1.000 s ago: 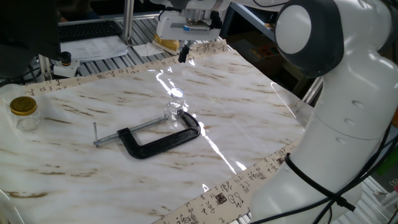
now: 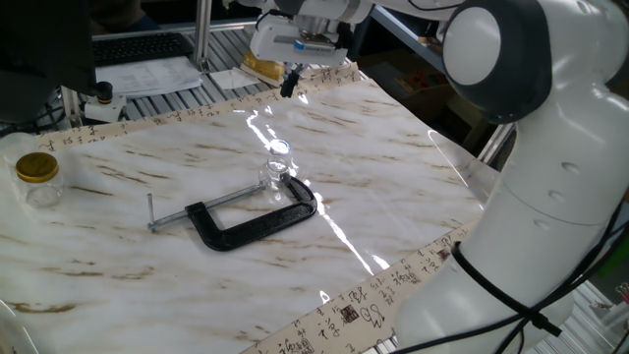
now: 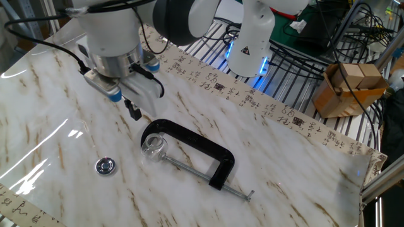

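Note:
A small clear glass jar (image 3: 153,147) sits within the open end of a black C-clamp (image 3: 201,140), close to its screw tip. The clamp lies flat on the marbled table cover, its metal screw (image 2: 226,200) reaching toward the jar. A round silver lid-like piece (image 3: 106,166) lies apart from both. My gripper (image 3: 132,111) hangs above the table, clear of all these things; its dark fingertips also show at the top of exterior view 1. Only one dark tip can be made out, so the finger gap is unclear, and no held object is visible.
A jar with a gold lid (image 2: 38,181) stands at the table's far left in exterior view 1. Beyond the table are a keyboard (image 2: 142,47) and papers. A cardboard box (image 3: 348,91) stands off the table. Much of the cover is bare.
The arm has shifted slightly, and the hand has tilted a little. The clamp, the jars and the silver piece have not moved.

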